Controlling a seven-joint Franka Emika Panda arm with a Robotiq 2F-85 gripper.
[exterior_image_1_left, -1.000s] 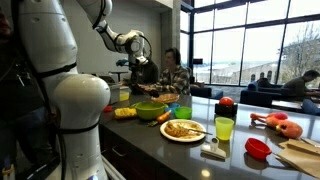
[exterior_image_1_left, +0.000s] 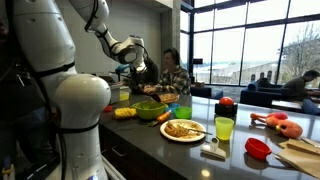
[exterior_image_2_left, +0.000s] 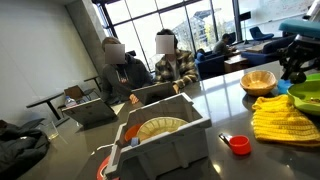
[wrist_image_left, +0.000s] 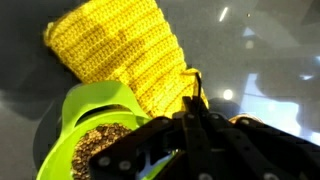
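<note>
A yellow knitted cloth (wrist_image_left: 120, 50) lies on the dark counter, partly beside and under a green bowl (wrist_image_left: 85, 140) of small brown bits. My gripper is at the cloth's right edge in the wrist view, shut on a black spoon; the fingertips are dark and the pinch itself is hard to see. In exterior view 2 the cloth (exterior_image_2_left: 283, 120) spreads below the gripper (exterior_image_2_left: 292, 76), with the green bowl (exterior_image_2_left: 308, 92) to its right. Exterior view 1 hides most of the cloth.
A wooden bowl (exterior_image_2_left: 258, 80) stands behind the cloth, and a red cup (exterior_image_2_left: 240, 144) stands in front of it. A grey bin (exterior_image_2_left: 165, 135) is at the left. A food plate (exterior_image_1_left: 184, 131) and a yellow-green cup (exterior_image_1_left: 224, 128) occupy the nearer counter.
In exterior view 1 the arm's wrist and gripper have shifted slightly lower and tilted.
</note>
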